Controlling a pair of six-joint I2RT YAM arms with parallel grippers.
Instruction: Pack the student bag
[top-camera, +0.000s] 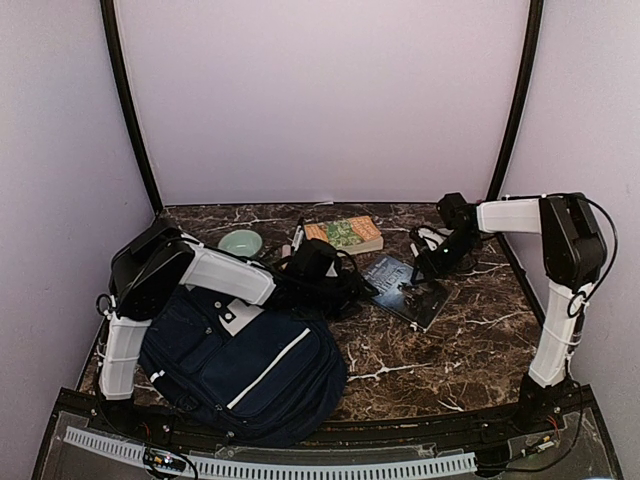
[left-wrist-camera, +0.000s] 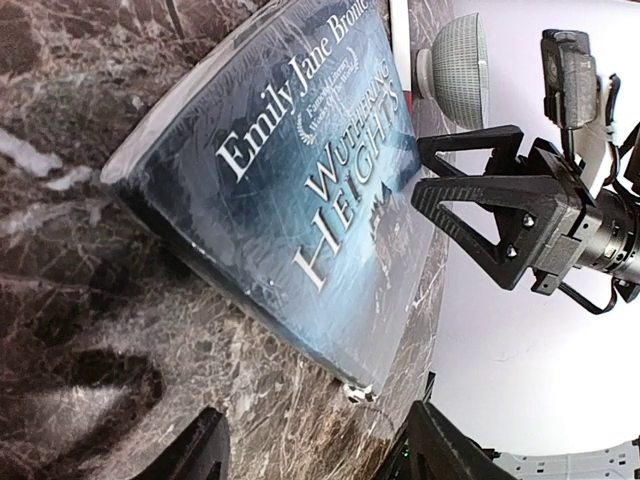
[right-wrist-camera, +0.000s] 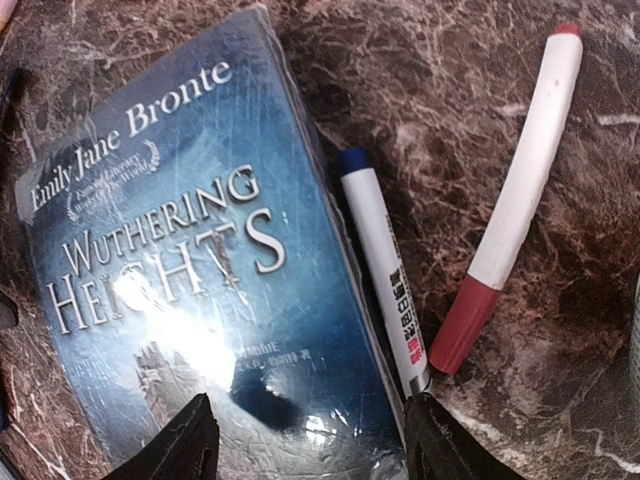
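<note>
A blue "Wuthering Heights" book (top-camera: 405, 290) lies flat and turned at an angle right of the table's middle. My left gripper (top-camera: 368, 287) is at its left corner; in the left wrist view its fingers (left-wrist-camera: 195, 450) are parted, with bare table between them and the book beyond. Over the book's right side hovers my right gripper (top-camera: 422, 272), its fingers apart; the right wrist view shows the book cover (right-wrist-camera: 200, 300) and the lower end of a white pen (right-wrist-camera: 385, 270) near its fingertips. A dark blue bag (top-camera: 250, 370) lies at the front left.
A white marker with red ends (right-wrist-camera: 515, 200) lies beside the pen. Behind lies an orange-green book (top-camera: 345, 235); a pale green bowl (top-camera: 240, 242) sits at the back left. The table (top-camera: 440, 370) is clear at front right.
</note>
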